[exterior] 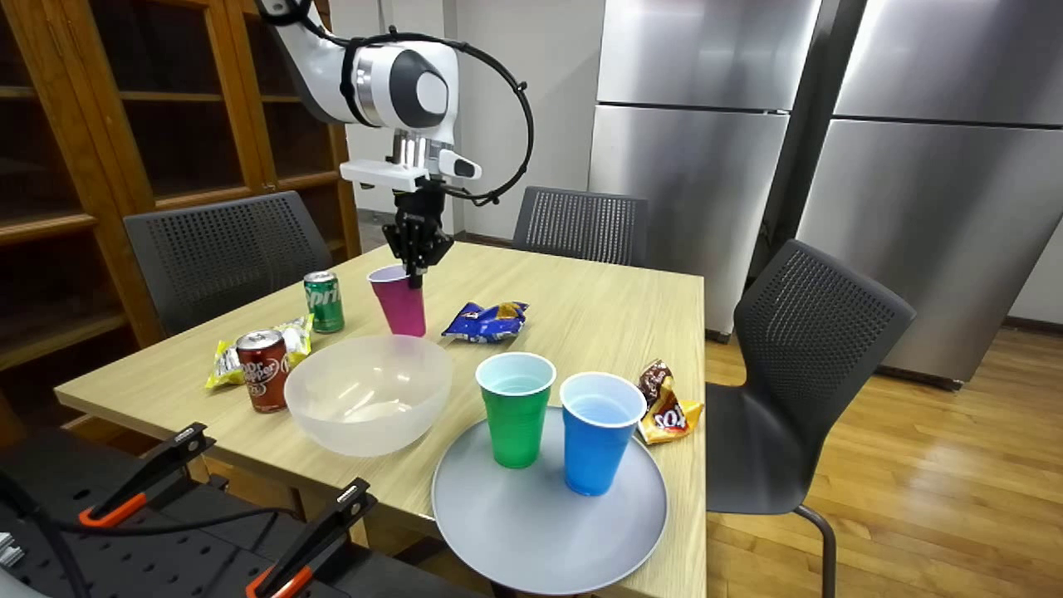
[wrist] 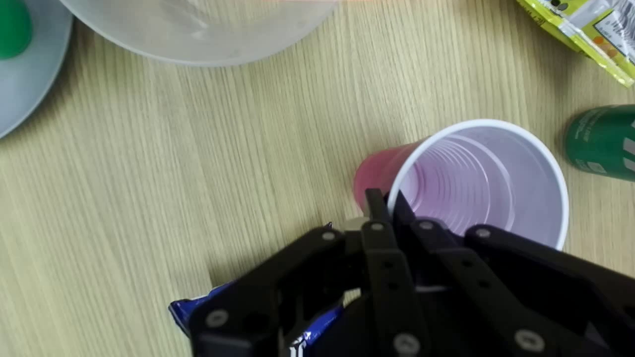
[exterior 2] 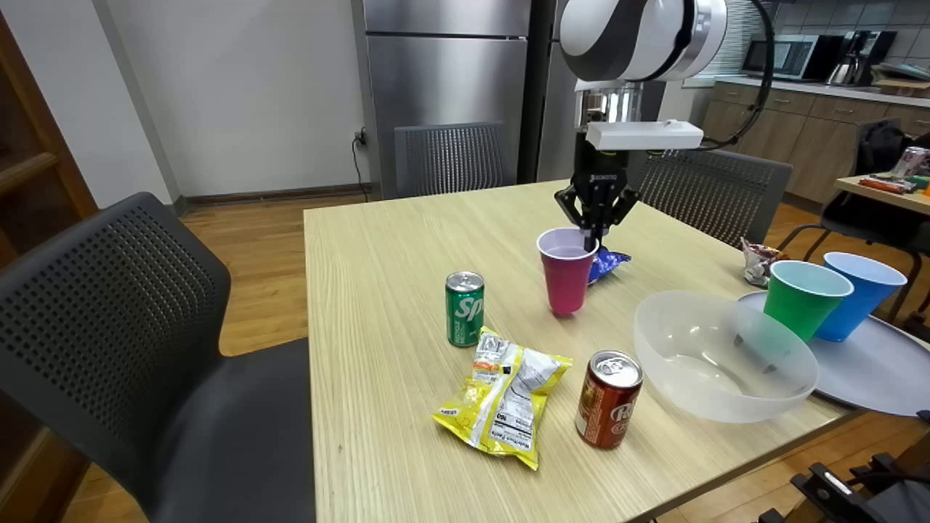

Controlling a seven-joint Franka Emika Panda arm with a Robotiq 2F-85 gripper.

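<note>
The pink cup (exterior: 401, 307) with a white rim leans to one side, its mouth facing up. My gripper (exterior: 414, 279) points straight down and is shut on the rim of this cup. The wrist view shows one finger inside the cup (wrist: 470, 178) and one outside, the rim pinched between the gripper's tips (wrist: 391, 205). From the other side, the cup (exterior 2: 568, 274) hangs at the gripper (exterior 2: 593, 240), tilted. Its base looks very near the tabletop; whether they touch I cannot tell.
A translucent bowl (exterior: 418, 394) stands in front of the cup. The grey plate (exterior: 513, 543) bears a green cup (exterior: 516, 428) and a blue cup (exterior: 595, 448). Around lie a Sprite can (exterior 2: 464, 309), a Dr Pepper can (exterior 2: 607, 410), a yellow bag (exterior 2: 506, 396) and a blue bag (exterior: 486, 322).
</note>
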